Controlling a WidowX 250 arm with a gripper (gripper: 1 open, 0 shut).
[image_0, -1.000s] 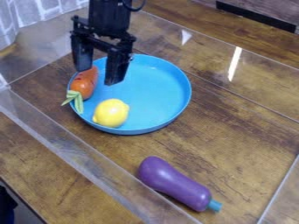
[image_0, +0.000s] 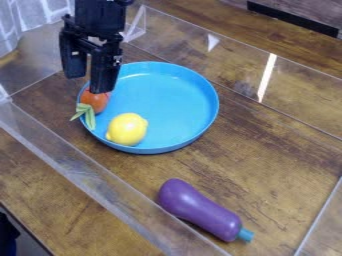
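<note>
The black gripper (image_0: 91, 68) stands open over the left rim of a round blue plate (image_0: 174, 105), its fingers pointing down just above an orange carrot (image_0: 94, 100) with green leaves, which is partly hidden by it. A yellow lemon-like object (image_0: 127, 129) lies on the plate, right of the carrot. Whether the fingers touch the carrot cannot be told.
A purple eggplant-like toy (image_0: 197, 208) lies on the wooden table (image_0: 267, 150) at the lower right, apart from the plate. Clear plastic edges run along the left and right. The table's right side is otherwise clear.
The gripper has moved left, from over the plate to above its left rim and the carrot. The plate and toys look unmoved.
</note>
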